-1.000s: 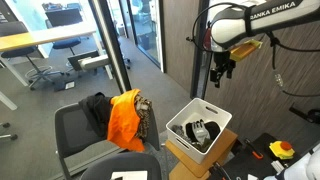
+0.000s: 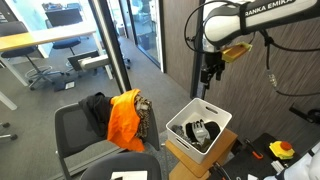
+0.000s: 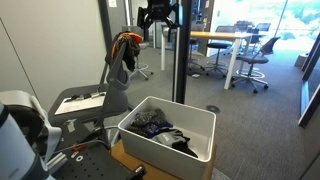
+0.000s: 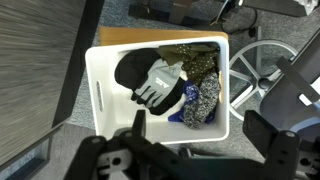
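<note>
A white bin (image 2: 176, 118) stands on a wooden surface, with a pile of crumpled cloths inside. From the wrist view, the pile includes a black and white cloth (image 4: 148, 78), an olive patterned cloth (image 4: 188, 54), a grey mottled cloth (image 4: 207, 98) and a bit of blue cloth (image 4: 190, 92). My gripper (image 2: 207, 86) hangs high above the bin, pointing down and well clear of the cloths. Its fingers are open, and between the wide-apart fingers (image 4: 138, 124) nothing is held.
An orange cloth (image 2: 125, 122) and a black cloth (image 2: 97, 112) hang over chairs beside the bin. A dark panel (image 2: 262, 85) rises behind the arm. Desks and office chairs stand farther off, with open floor between.
The bin and cloths look unchanged.
</note>
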